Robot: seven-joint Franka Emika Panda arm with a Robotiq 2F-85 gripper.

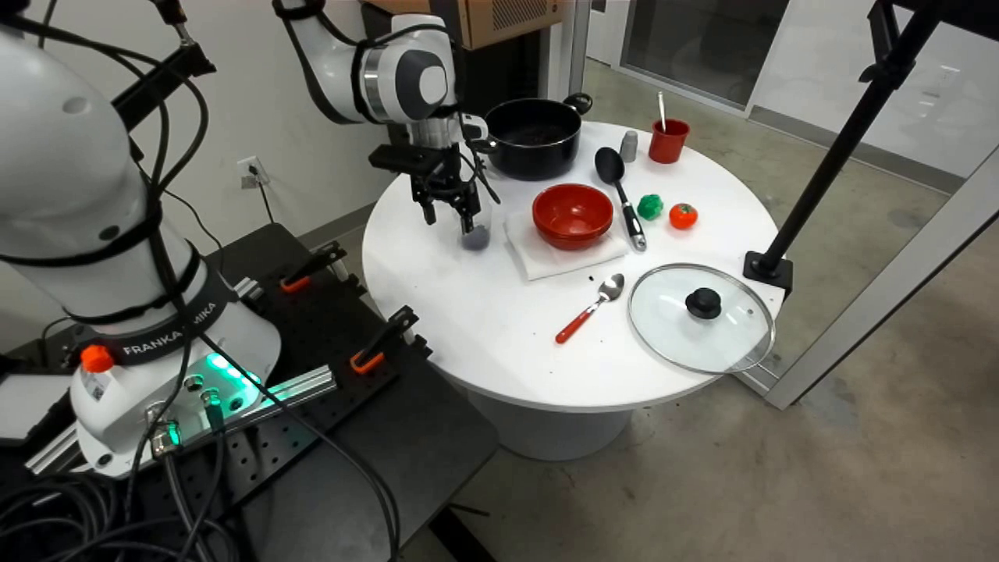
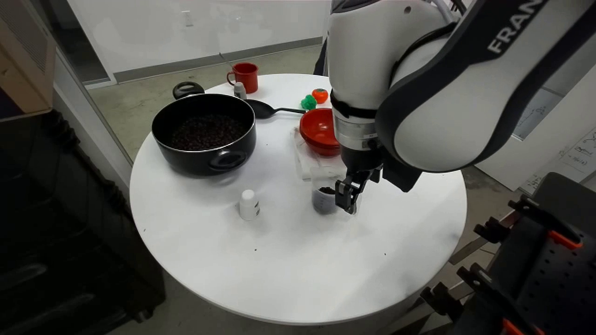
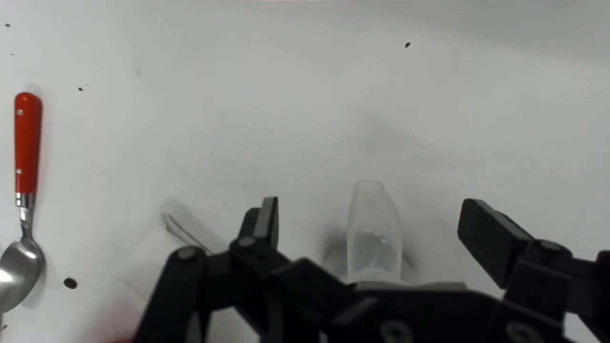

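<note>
A clear plastic cup [image 2: 323, 204] with dark bits inside stands upright on the white round table. My gripper [image 1: 449, 223] is low beside the cup in exterior view 1, its fingers open. One finger [image 2: 347, 199] overlaps the cup's right side in exterior view 2. Looking down from the wrist, a translucent tapered part [image 3: 374, 234], seemingly the cup's handle, shows between the widely parted fingers, with a gap on both sides. The gripper's body hides the rest of the cup there. Whether any finger touches it, I cannot tell.
A black pot [image 2: 204, 162] of dark beans and a white-capped shaker [image 2: 249, 205] stand nearby. Stacked red bowls [image 1: 572, 216] rest on a white cloth [image 1: 552, 265]. A red-handled spoon [image 1: 591, 308] and glass lid [image 1: 670, 318] lie farther off. The table's front is clear.
</note>
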